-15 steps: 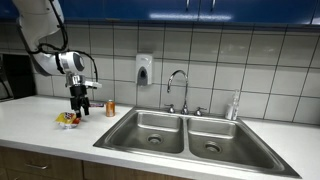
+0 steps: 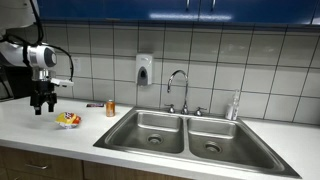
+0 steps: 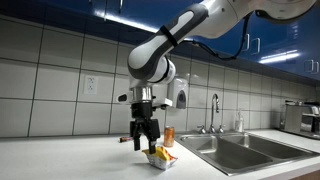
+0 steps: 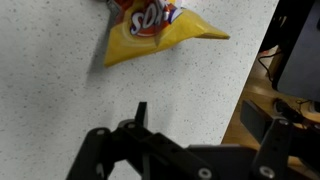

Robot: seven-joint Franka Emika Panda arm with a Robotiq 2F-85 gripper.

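A crumpled yellow packet (image 2: 68, 120) with red and white parts lies on the counter at the left. Bold lettering shows on the packet (image 4: 150, 32) at the top of the wrist view, where its upper part is cut off. My gripper (image 2: 42, 107) hangs low over the counter, left of the packet and apart from it. From the other side, the gripper (image 3: 147, 138) appears close by the packet (image 3: 161, 158). Its fingers (image 4: 141, 114) are spread wide in the wrist view, with only bare speckled counter between them.
An orange can (image 2: 110, 108) stands near the tiled wall, with a dark object (image 2: 95, 104) lying beside it. A double sink (image 2: 155, 138) with a tall faucet (image 2: 178, 85) fills the middle. The counter's front edge (image 4: 245, 95) crosses the wrist view's right side.
My gripper has moved left in exterior view 1, from the packet's right side, past it, to its left. The packet stays in about the same place.
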